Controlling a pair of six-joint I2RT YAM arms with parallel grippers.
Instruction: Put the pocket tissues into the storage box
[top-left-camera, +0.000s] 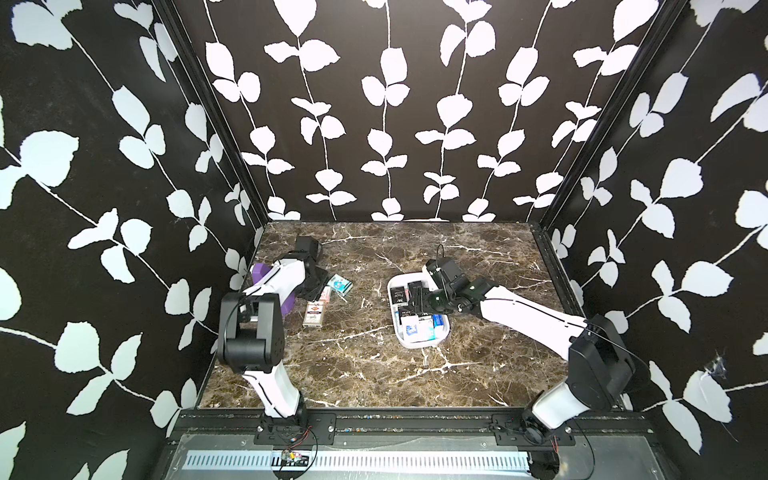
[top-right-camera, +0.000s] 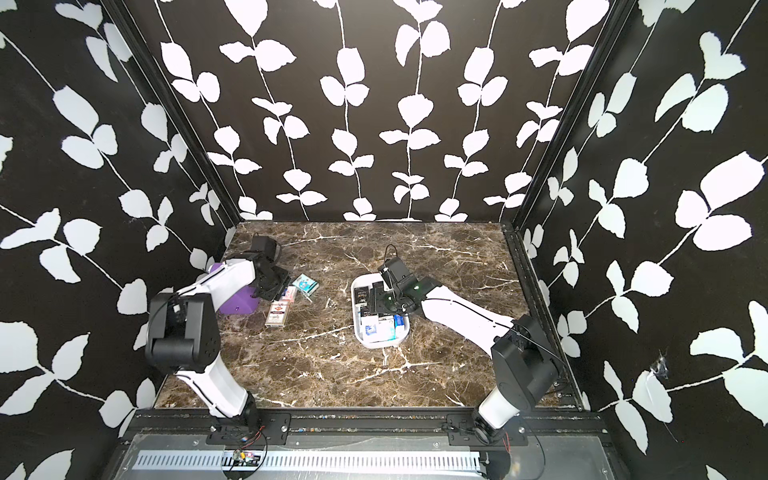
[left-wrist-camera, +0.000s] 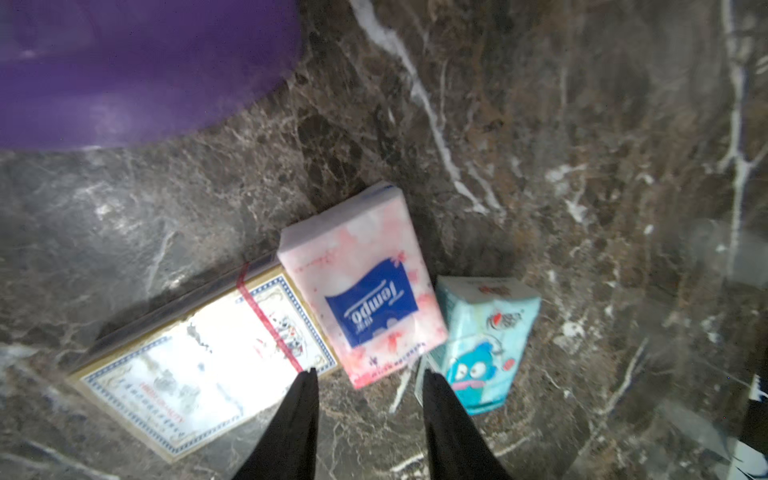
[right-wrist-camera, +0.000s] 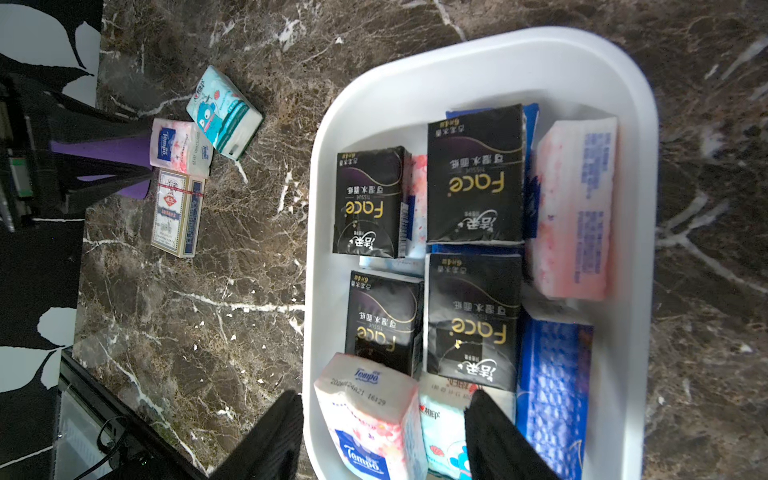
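Note:
Three packs lie near the purple object: a pink Tempo tissue pack (left-wrist-camera: 364, 288), a turquoise tissue pack (left-wrist-camera: 489, 348) beside it, and a white playing-card box (left-wrist-camera: 212, 360). My left gripper points down by the Tempo pack's lower edge, its fingers part-way apart; whether they touch the pack I cannot tell. The white storage box (right-wrist-camera: 644, 264) holds several packs: black Face packs (right-wrist-camera: 476, 172), a pink one (right-wrist-camera: 576, 208), a blue one (right-wrist-camera: 552, 400) and a Tempo pack (right-wrist-camera: 368, 416). Over that last pack, my right gripper stands open, not clamped on it.
A purple object (left-wrist-camera: 144, 72) sits left of the loose packs, partly behind the left arm. Bare marble table (top-left-camera: 360, 364) lies between those packs and the storage box, and in front of them. Patterned walls enclose the back and sides.

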